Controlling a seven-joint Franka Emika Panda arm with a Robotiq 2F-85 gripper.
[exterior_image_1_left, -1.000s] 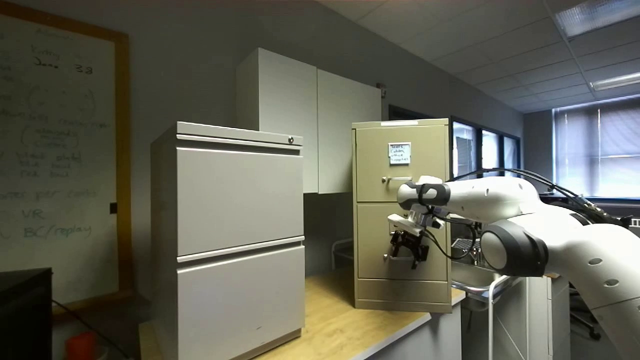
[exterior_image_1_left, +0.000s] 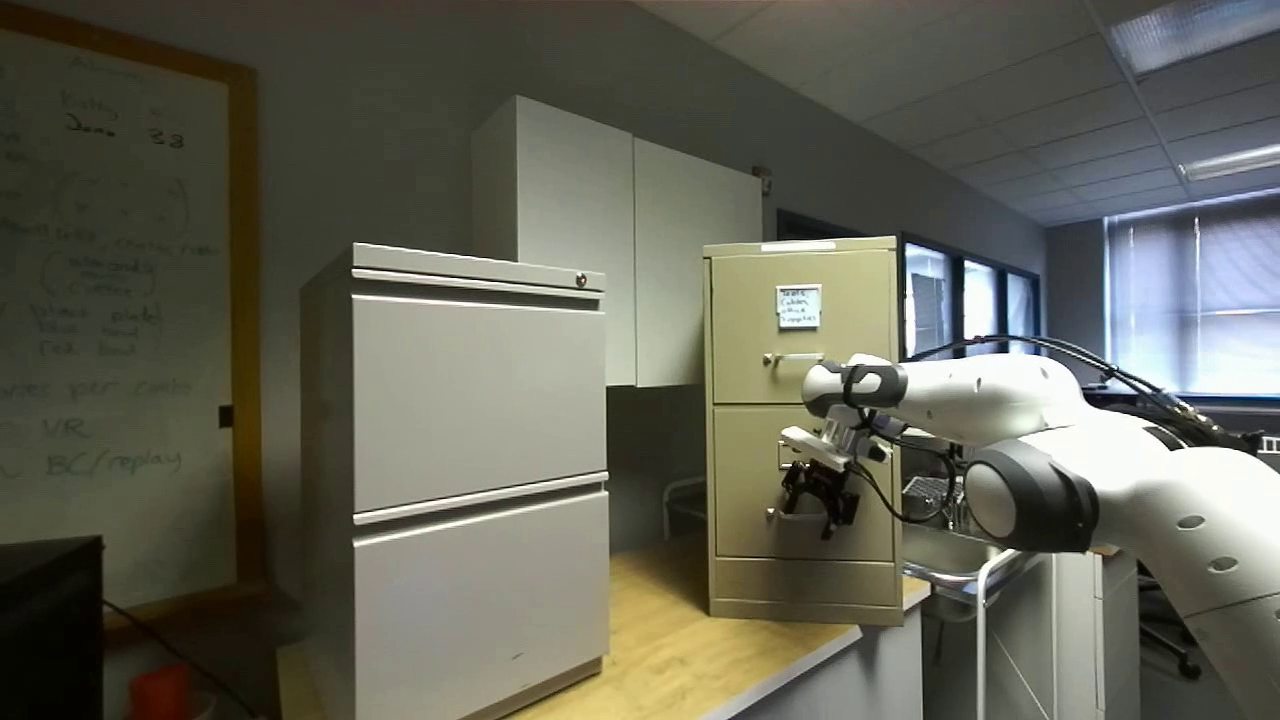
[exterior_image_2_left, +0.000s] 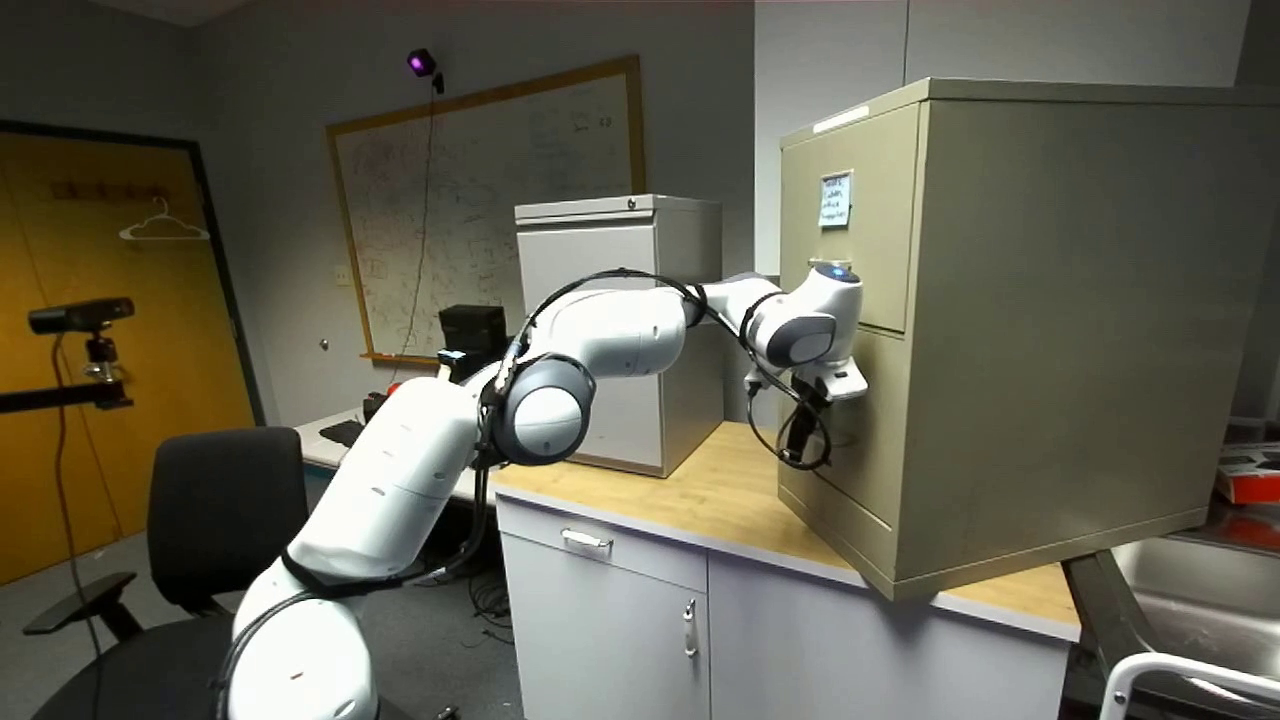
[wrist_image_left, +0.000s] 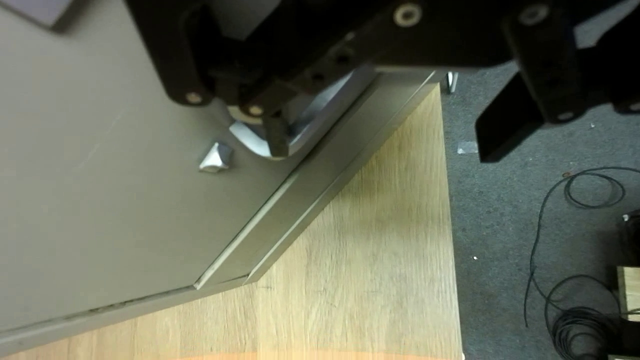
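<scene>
The tan filing cabinet (exterior_image_1_left: 744, 450) stands on the wooden counter, both drawers shut. My gripper (exterior_image_1_left: 812, 514) is open in front of the lower drawer, at the height of its handle (wrist_image_left: 249, 138). In the wrist view one finger (wrist_image_left: 277, 137) overlaps that curved silver handle; whether it touches cannot be told. The other finger (wrist_image_left: 504, 123) stands well apart, over the floor beyond the counter edge. A small metal latch (wrist_image_left: 216, 158) sits beside the handle. Exterior view 2 shows the wrist close to the drawer front, with the fingers mostly hidden.
A light grey cabinet (exterior_image_1_left: 480, 408) stands left of the tan one, with bare counter (exterior_image_1_left: 654, 636) between them. The upper drawer's handle (exterior_image_1_left: 798, 356) is above the wrist. To the right is a sink (exterior_image_2_left: 1188, 600) with a white rail (exterior_image_2_left: 1200, 662).
The wrist has shifted and tilted slightly, its upper part a little to the right and down. The fingers stay near the lower handle; the drawers look the same.
</scene>
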